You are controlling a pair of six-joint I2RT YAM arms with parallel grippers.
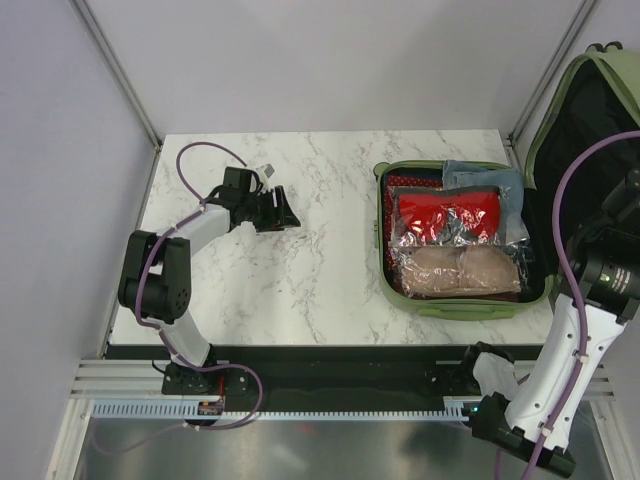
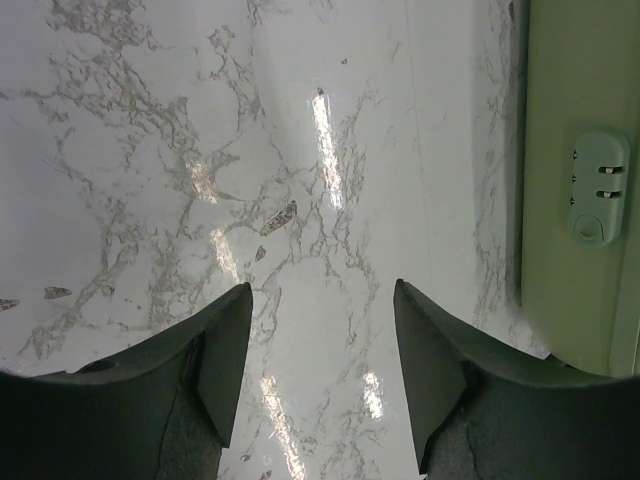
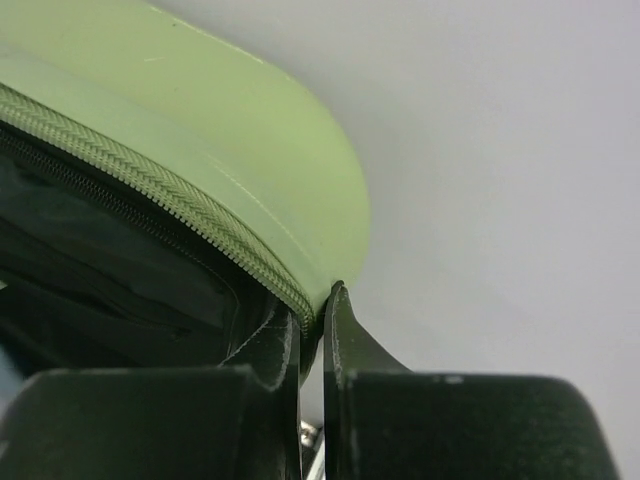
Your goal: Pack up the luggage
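A green suitcase (image 1: 460, 310) lies open on the right of the marble table, packed with a red bagged item (image 1: 450, 212), a beige bagged item (image 1: 455, 270) and blue folded cloth (image 1: 480, 172). Its lid (image 1: 575, 120) stands raised at the right. My right gripper is shut on the lid's zippered rim (image 3: 240, 180); in the top view the arm hides that grip. My left gripper is open over bare marble, left of the suitcase, with nothing between its fingers.
The table's middle and left (image 1: 330, 250) are clear apart from the left arm. A combination lock (image 2: 598, 190) is on the suitcase's left side. Walls border the table at back, left and right.
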